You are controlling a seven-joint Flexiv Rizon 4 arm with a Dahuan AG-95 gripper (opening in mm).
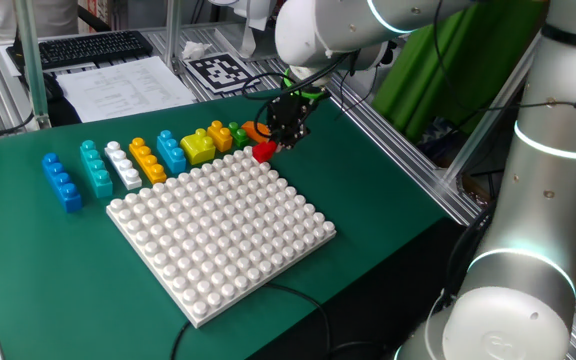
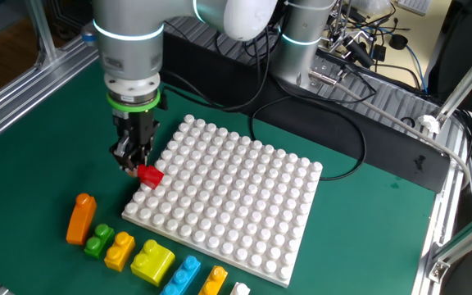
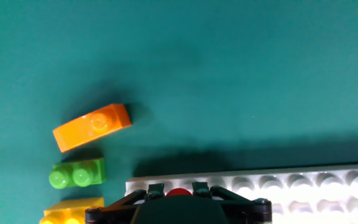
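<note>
A red brick (image 2: pixel 150 175) is at the tips of my gripper (image 2: pixel 137 166), which is shut on it. Together they stand over a corner area of the white studded baseplate (image 1: pixel 193 318), beside the orange brick's end of the row. From the wrist, only a small red top (image 3: pixel 179 191) shows between the two dark fingertips, above the plate's edge row of studs. Whether the brick rests on the studs or hovers just above them, I cannot tell. The gripper points nearly straight down in exterior view 2.
Loose bricks line one side of the plate: orange (image 2: pixel 81 219), green (image 2: pixel 99 241), a yellow-green one (image 2: pixel 152 262), blue (image 1: pixel 63 184) and several others. Black cables (image 2: pixel 362 147) run close to the plate's other side. Green table beyond the orange brick is clear.
</note>
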